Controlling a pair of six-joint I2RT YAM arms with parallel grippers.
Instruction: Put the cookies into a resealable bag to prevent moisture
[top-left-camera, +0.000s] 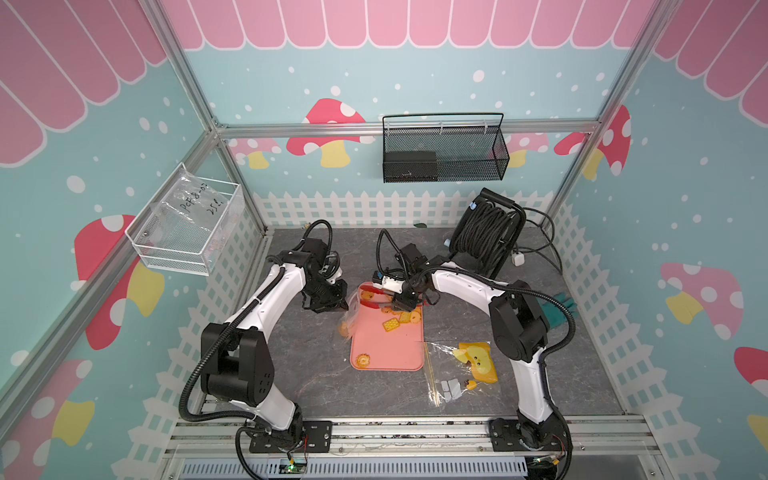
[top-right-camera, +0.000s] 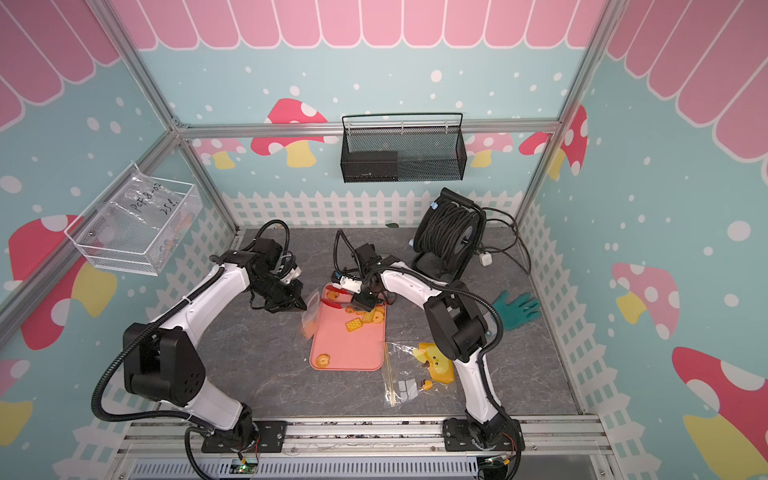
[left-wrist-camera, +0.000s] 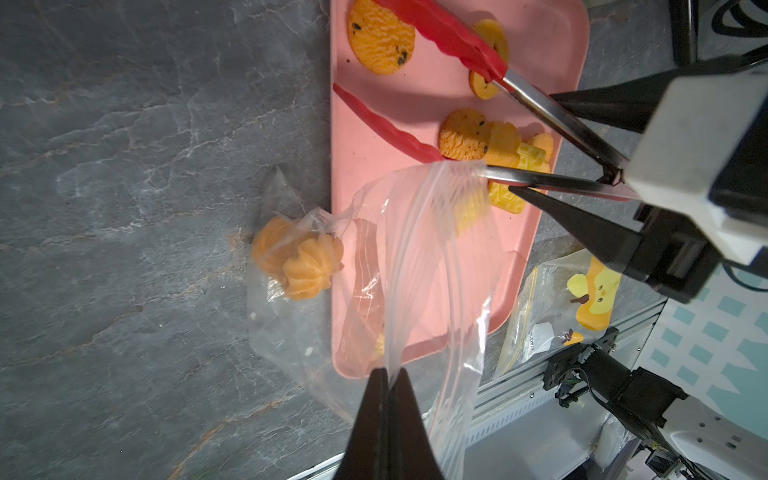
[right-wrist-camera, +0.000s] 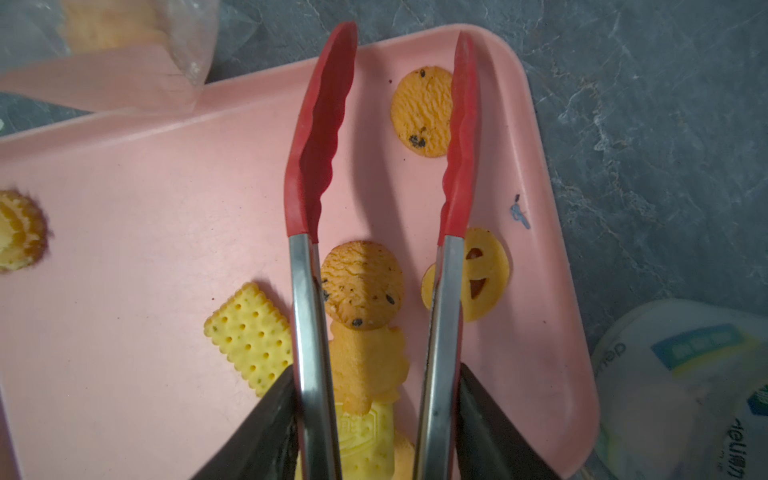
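The clear bag (left-wrist-camera: 472, 320) hangs from my left gripper, shut on its film. Inside its lower end lie a few swirled cookies (left-wrist-camera: 310, 268), over the left edge of the pink tray (right-wrist-camera: 160, 208). My right gripper stands open, with the spread arms of red-tipped tongs (right-wrist-camera: 320, 136) between its fingers. A round speckled cookie (right-wrist-camera: 421, 112) lies near the tray's corner, partly behind one tong tip. Another speckled cookie (right-wrist-camera: 362, 280), a smiley biscuit (right-wrist-camera: 484, 272) and a square cracker (right-wrist-camera: 249, 336) lie farther back along the tongs.
A ruffled cookie (top-left-camera: 363, 361) sits at the tray's front. Another clear bag with a yellow design (top-left-camera: 480, 361) lies right of it. The cable reel (top-left-camera: 485, 236) stands at the back right, and a green glove (top-right-camera: 516, 310) lies at the right. Countertop left of the tray is clear.
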